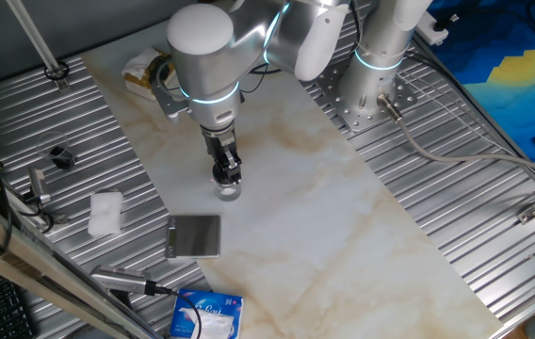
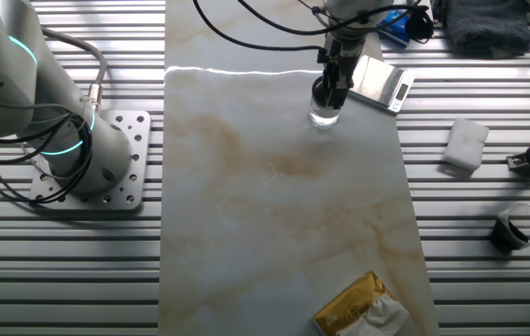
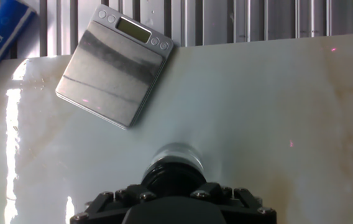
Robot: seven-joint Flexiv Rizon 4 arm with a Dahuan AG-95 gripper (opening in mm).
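A small clear jar [image 2: 323, 119] with a dark round top stands on the marble-patterned board, close to the scale. My gripper [image 1: 227, 173] points down at the jar's top, its fingers level with the dark part. From the wrist, the black top [image 3: 174, 177] shows just ahead of the gripper body, with the glass rim [image 3: 176, 150] beyond it. The fingertips are hidden there, so whether they press on the top cannot be told. A flat silver scale [image 3: 111, 71] lies at the board's edge, apart from the jar.
A blue packet [image 1: 213, 311] lies beyond the scale, and a gold packet with white tissue [image 2: 351, 305] sits at the board's other end. A white block [image 2: 467, 144] and a clear cup with dark contents [image 2: 517, 229] rest on the slatted table. The board's middle [image 1: 315, 217] is free.
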